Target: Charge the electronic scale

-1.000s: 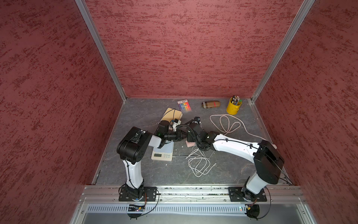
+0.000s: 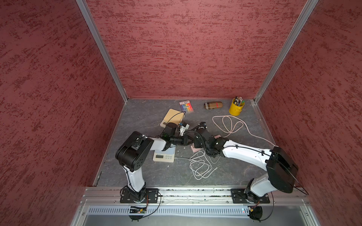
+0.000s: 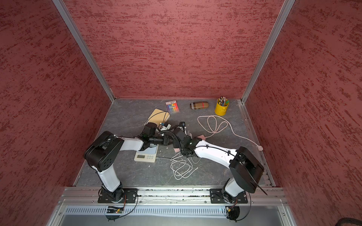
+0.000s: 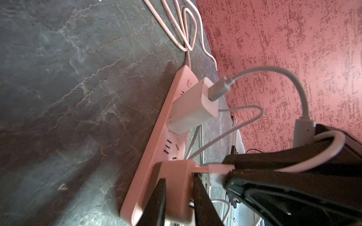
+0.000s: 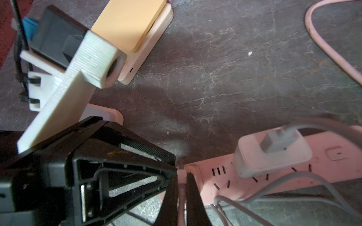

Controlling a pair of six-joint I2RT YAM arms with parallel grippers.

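The electronic scale (image 2: 163,156) lies on the table beneath my left arm, a thin cable running from its right side. A pink power strip (image 4: 150,165) carries a white charger (image 4: 196,105) with a cable plugged into its top. At the strip's near end sits a second adapter (image 4: 175,180). My left gripper is part open, its fingers on either side of that adapter; contact is unclear. My right gripper is shut on a slim white cable plug (image 5: 181,176), held against the adapter's face; how far the plug is in cannot be told.
Loose white cable (image 2: 201,167) coils in front of the strip. A cream notebook-like device (image 2: 173,117), a pencil pack (image 2: 186,106), a brown case (image 2: 213,105) and a yellow pen bucket (image 2: 235,109) stand behind. The strip's cord (image 2: 237,124) loops at the right.
Both grippers have moved a little to the right and toward the front. The visible pink end of the strip has shifted the same way. The scale has stayed put.
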